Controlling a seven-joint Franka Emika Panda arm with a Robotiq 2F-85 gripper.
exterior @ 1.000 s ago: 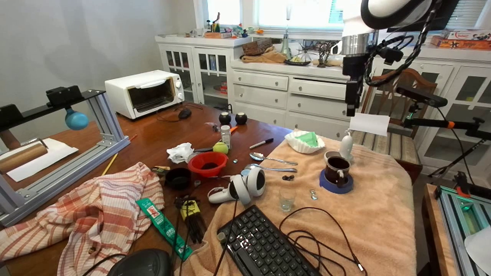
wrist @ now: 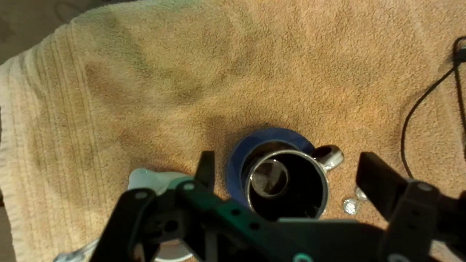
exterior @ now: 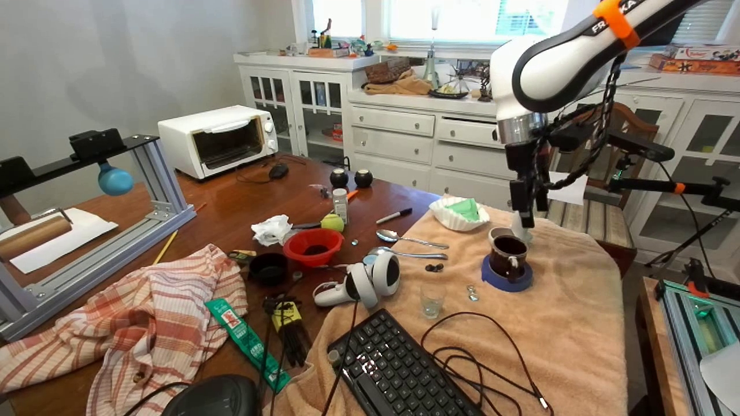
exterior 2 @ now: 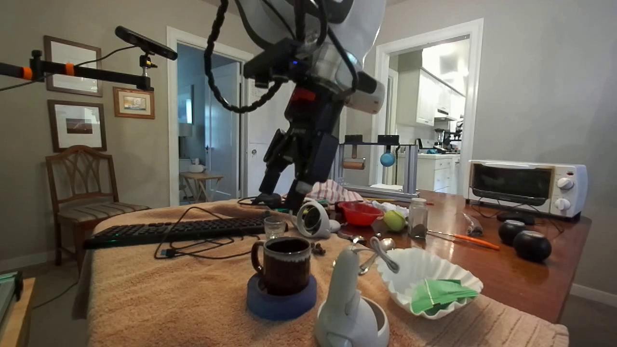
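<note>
A dark brown mug (exterior: 508, 255) stands upright on a round blue base (exterior: 496, 281), on the tan towel. My gripper (exterior: 529, 211) hangs above the mug, pointing down, its fingers apart and empty. In the wrist view the mug (wrist: 312, 185) lies between my open fingertips, its handle (wrist: 334, 158) toward the right finger. A small round shape shows inside the mug; I cannot tell what it is. Exterior view 2 has the mug (exterior 2: 286, 269) in front, with the gripper (exterior 2: 280, 199) higher up behind it.
Close to the mug stands a white animal-shaped dish (exterior 2: 347, 312). A white fluted bowl (exterior 2: 405, 272) holds green packets. Clear glass pieces (wrist: 350, 206) lie beside the mug, and a small glass (exterior: 432, 303) stands farther off. Towel (exterior: 576, 326) lies bare in front of the mug.
The arm has come down and slightly left in exterior view 1, bringing the gripper from well above the table to just over the mug. The mug and other objects have not moved.
</note>
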